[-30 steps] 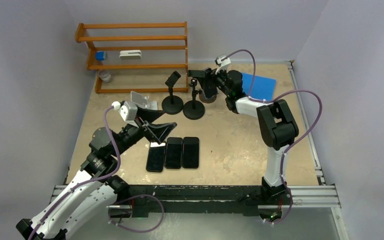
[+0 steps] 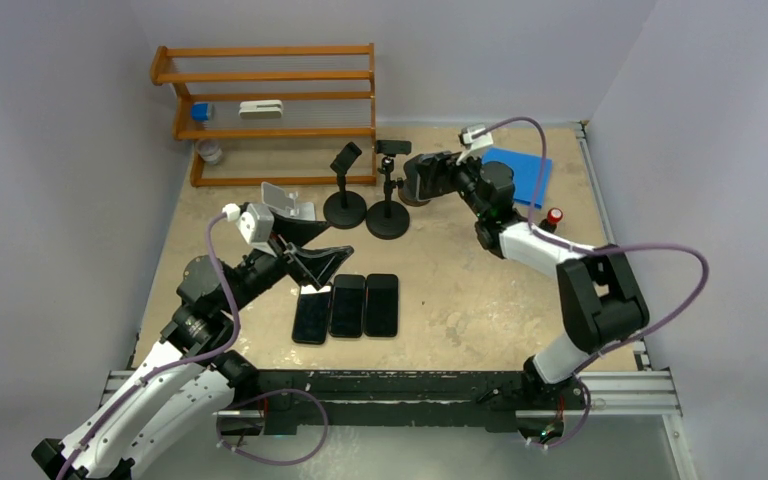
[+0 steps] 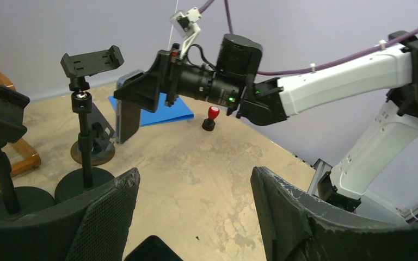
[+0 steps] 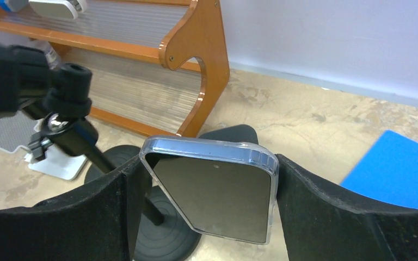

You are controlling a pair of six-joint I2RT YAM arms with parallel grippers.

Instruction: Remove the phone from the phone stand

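Observation:
A phone in a clear case is gripped by my right gripper, raised just right of the stands, seen edge-on in the left wrist view. A tall black stand (image 3: 90, 62) has an empty holder; a shorter black stand (image 3: 2, 111) is beside it. A stand with a round base (image 3: 95, 155) is behind. My left gripper (image 2: 315, 245) is open and empty above the front left of the table.
Three phones (image 2: 347, 305) lie in a row at the front. A wooden rack (image 2: 260, 135) stands at the back left, a blue pad (image 2: 525, 175) at the back right. The right front table is clear.
My right gripper and the phone in it have moved rightward, away from the stands. The left arm is unchanged.

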